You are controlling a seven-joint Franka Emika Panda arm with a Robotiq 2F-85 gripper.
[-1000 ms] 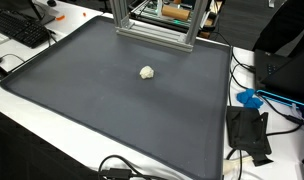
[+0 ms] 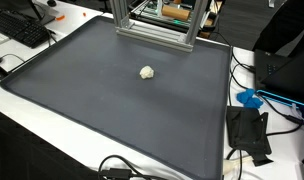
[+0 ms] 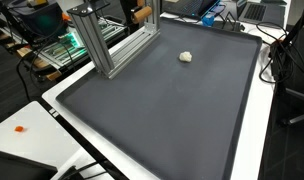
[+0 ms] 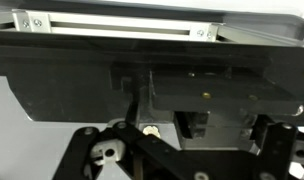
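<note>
A small off-white, lumpy object (image 2: 146, 72) lies alone on the dark grey table, a little behind its middle in exterior view 1. Exterior view 2 has the same white object (image 3: 185, 57) towards the far side. Looking down in the wrist view, I see my black gripper open, its fingers apart. A small pale thing (image 4: 150, 130) shows low between them, largely hidden by the gripper; it may be the white object, but I cannot tell. Neither exterior view shows the gripper's fingers clearly.
The dark grey tabletop (image 2: 112, 110) is otherwise clear. A silver metal frame (image 2: 157, 37) stands at its back edge. Beyond the right edge lie a blue item (image 2: 249, 98), a black pad (image 2: 248, 132) and cables. A keyboard (image 2: 20, 30) sits at far left.
</note>
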